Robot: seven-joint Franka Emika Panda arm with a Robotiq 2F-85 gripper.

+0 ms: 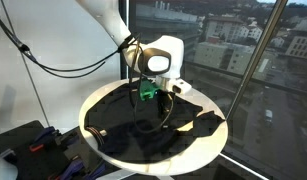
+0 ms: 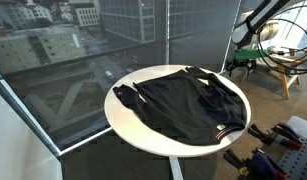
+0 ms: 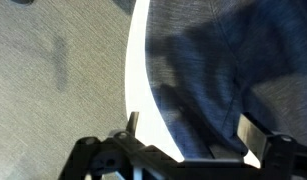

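Observation:
A dark cloth, apparently a garment, lies spread and wrinkled over a round white table. Its far end bends up near the rim in exterior view 2, where the same dark cloth covers much of the tabletop. In the wrist view my gripper is open, its two fingers wide apart with nothing between them. Below it lie the white rim and a dark edge of the cloth, apart from the fingers as far as I can tell. Seen from exterior view 1, the white arm hangs over the cloth.
Grey carpet lies beyond the rim. A large window stands behind the table. Loose black cables loop from the arm to the left. Dark blue and red clamps sit near the table's front right in exterior view 2.

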